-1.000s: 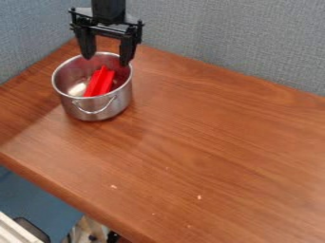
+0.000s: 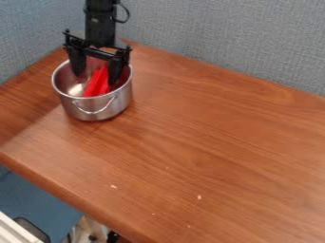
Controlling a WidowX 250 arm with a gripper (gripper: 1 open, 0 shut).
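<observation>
A steel pot [image 2: 94,107] with a wire handle stands on the wooden table at the left. Red objects [image 2: 98,83], long in shape, lie inside it. My black gripper [image 2: 97,66] is over the pot, open, its two fingers spread and reaching down inside the rim around the red objects. Its fingers partly hide the pot's interior.
The wooden table [image 2: 216,142] is clear to the right and in front. Grey padded walls stand close behind and to the left. The table's edge runs along the lower left.
My gripper has come down from above the pot to inside its rim and shifted slightly left. The pot looks unmoved.
</observation>
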